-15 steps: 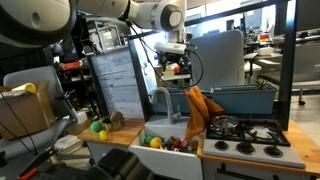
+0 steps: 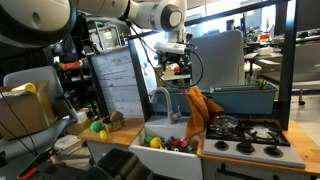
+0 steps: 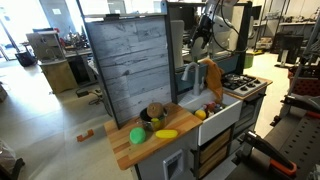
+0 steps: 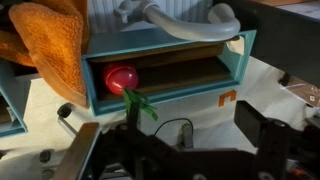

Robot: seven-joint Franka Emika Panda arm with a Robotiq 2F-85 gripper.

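Note:
My gripper stands open in the wrist view, its dark fingers (image 4: 258,140) wide apart. Beyond them is a wooden shelf with a blue-green frame (image 4: 195,95). A shiny red round object (image 4: 120,77) sits at its left end. Something green and leaf-like (image 4: 139,104) shows just below it, close to the left finger; whether the two are joined I cannot tell. In exterior view 1 the gripper (image 2: 183,49) hangs high, above the sink area and in front of the window.
An orange towel (image 2: 203,106) hangs beside the curved faucet (image 2: 163,98). Several colourful items lie in the sink (image 2: 194,141). A pot stands on the stove (image 2: 250,151) at the right. A grey panel (image 3: 140,60) rises behind the wooden counter, where a bowl (image 3: 153,117) and a yellow item (image 3: 167,133) sit.

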